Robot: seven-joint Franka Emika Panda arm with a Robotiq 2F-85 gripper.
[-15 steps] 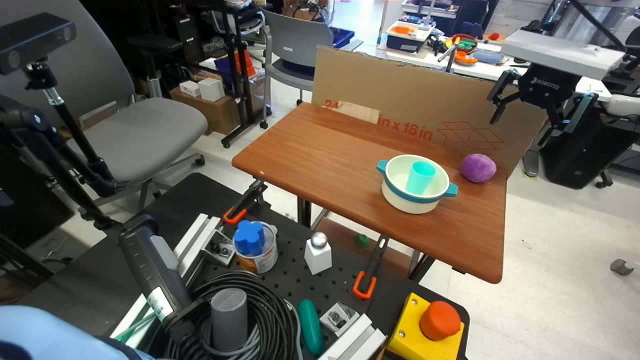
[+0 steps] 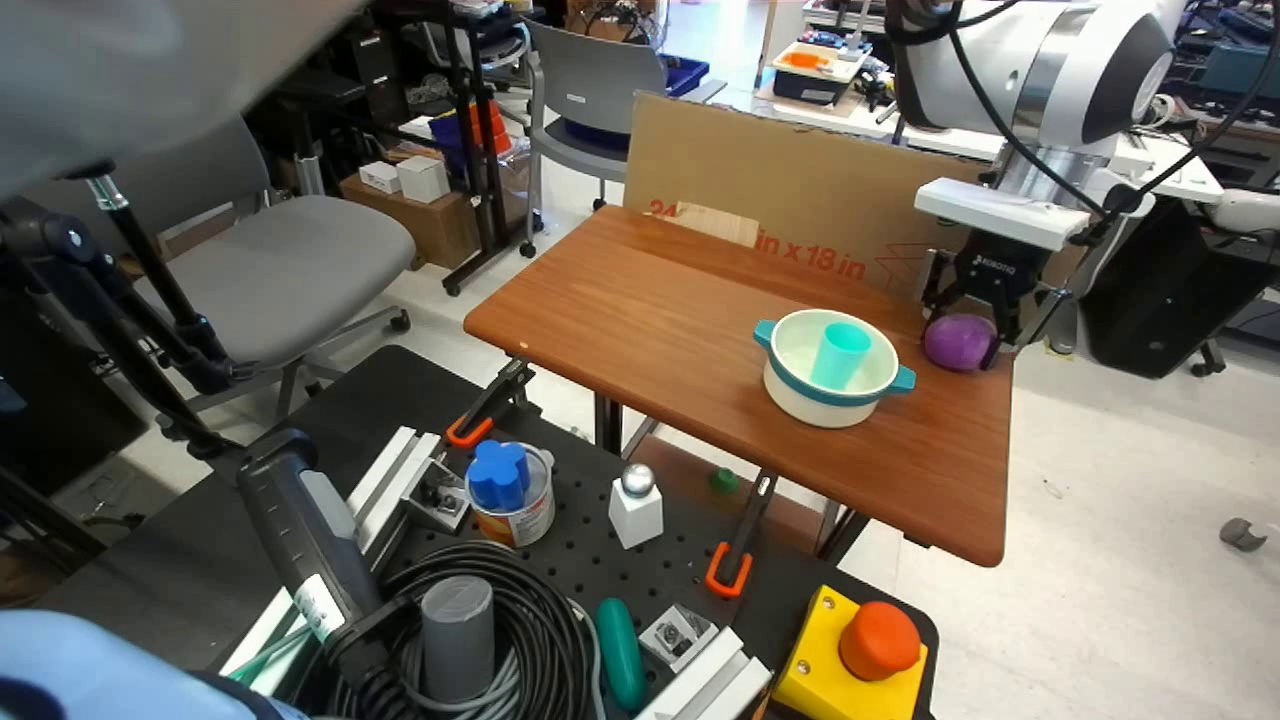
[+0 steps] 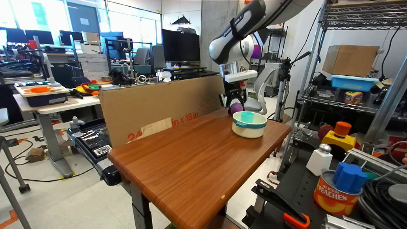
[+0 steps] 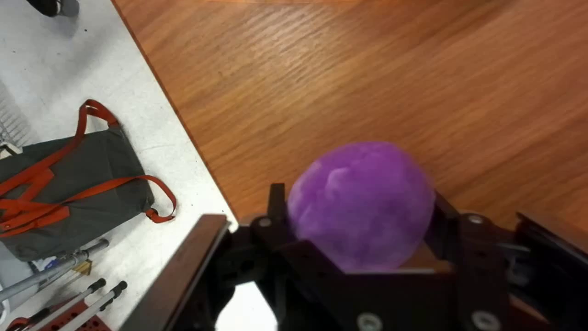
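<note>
A round purple ball rests on the brown table near its back right corner. My gripper has come down over it, one finger on each side. In the wrist view the purple ball fills the space between the dark fingers, which look very near or against its sides. Whether they grip it I cannot tell. Beside the ball stands a cream pot with teal handles, holding a turquoise cup. The pot partly hides the ball in exterior view 2.
A cardboard sheet stands upright along the table's back edge, close behind my gripper. The table's left half is clear. A black cart with a peaches can, clamps and a red-topped yellow button box stands in front.
My gripper has moved down and to the left in exterior view 1, from well above the table to around the ball. Pot and cup have stayed put.
</note>
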